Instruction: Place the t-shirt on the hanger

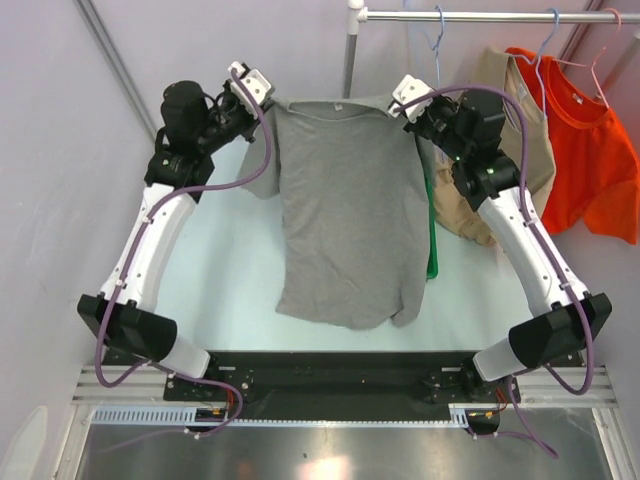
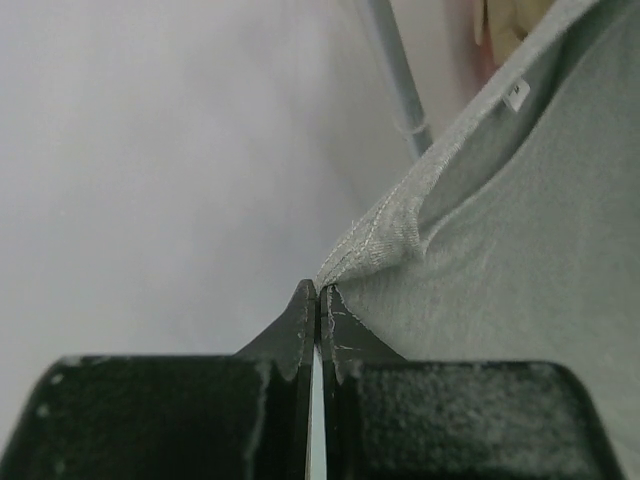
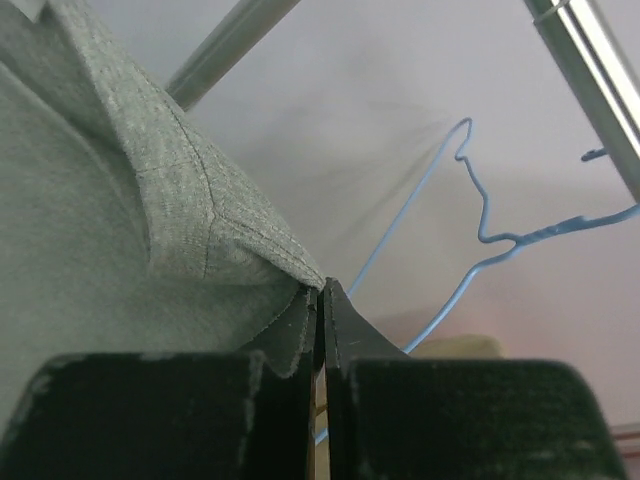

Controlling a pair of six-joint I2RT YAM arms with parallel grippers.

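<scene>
A grey T-shirt [image 1: 350, 210] is stretched between both grippers, its body draped down across the white table in the top view. My left gripper [image 1: 262, 100] is shut on one shoulder at upper left; in the left wrist view the fabric runs into the closed fingertips [image 2: 318, 292]. My right gripper [image 1: 405, 118] is shut on the other shoulder; in the right wrist view the folded edge meets its tips [image 3: 318, 293]. A green plastic tray [image 1: 432, 255] lies mostly hidden under the shirt's right side.
A rail [image 1: 480, 16] at the back carries blue and pink hangers, a beige garment [image 1: 530, 150] and an orange shirt [image 1: 590, 180] at the right, near my right arm. A post [image 1: 350, 60] stands behind the shirt. The table's left part [image 1: 210, 270] is clear.
</scene>
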